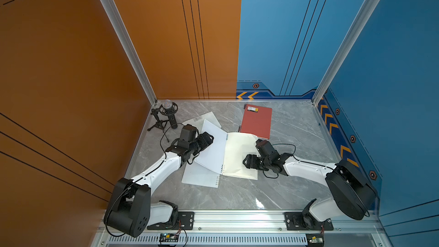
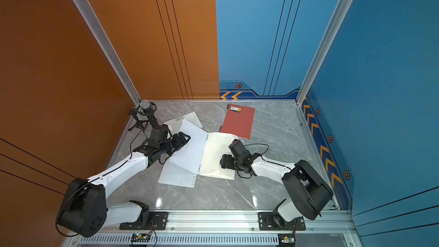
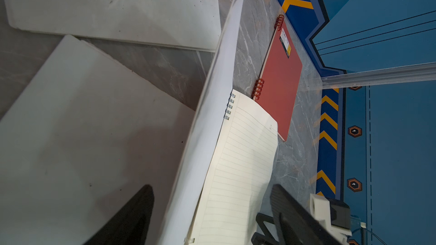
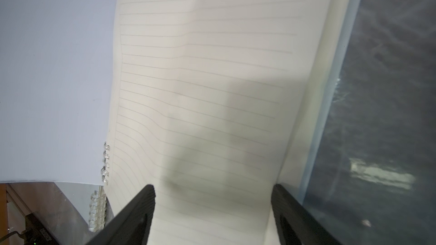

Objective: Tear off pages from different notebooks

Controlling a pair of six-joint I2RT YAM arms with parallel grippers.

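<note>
An open spiral notebook lies mid-table, its white cover (image 1: 212, 148) turned to the left and its cream lined page (image 1: 236, 155) on the right. At the cover, my left gripper (image 1: 205, 139) is open; in the left wrist view the cover's raised edge (image 3: 195, 172) runs between its spread fingers. Low over the right part of the lined page is my right gripper (image 1: 249, 161), also open. One of its fingers (image 4: 290, 215) is by the page's right edge, and the page bulges near the spiral binding (image 4: 105, 161). Contact with the paper cannot be told.
A red spiral notebook (image 1: 256, 121) lies behind the lined page. Another white notebook (image 1: 201, 178) lies partly under the turned cover, with a further white one (image 1: 203, 119) behind. A black microphone on a stand (image 1: 171, 114) occupies the back left. Right of the red notebook is free table.
</note>
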